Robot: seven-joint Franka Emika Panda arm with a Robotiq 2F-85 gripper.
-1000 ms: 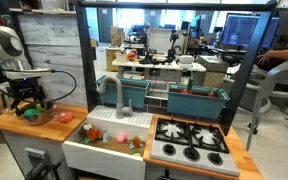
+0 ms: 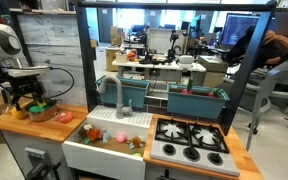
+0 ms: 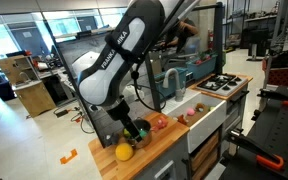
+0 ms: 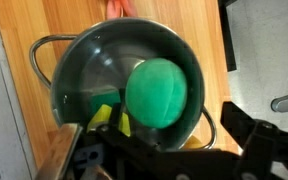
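Observation:
A dark metal pot (image 4: 96,62) with two loop handles stands on the wooden counter. Inside it lie a large round green object (image 4: 156,92), a smaller dark green piece (image 4: 106,101) and a yellow piece (image 4: 124,124). My gripper is over the pot's near side, its fingers spread wide. No object can be seen held between them. From outside, the gripper (image 3: 134,133) appears low at the pot, at the left end of the counter; its fingertips are too small there to make out.
An orange-yellow round item (image 3: 124,152) sits on the counter beside the pot. To the right are a sink (image 2: 102,158) with colourful items around it, a tall faucet (image 2: 120,92) and a gas stove (image 2: 191,143). Teal baskets (image 2: 196,104) stand behind.
The arm has shifted slightly around the pot, and the green bits visible there show differently. The pot, sink and stove stay where they were.

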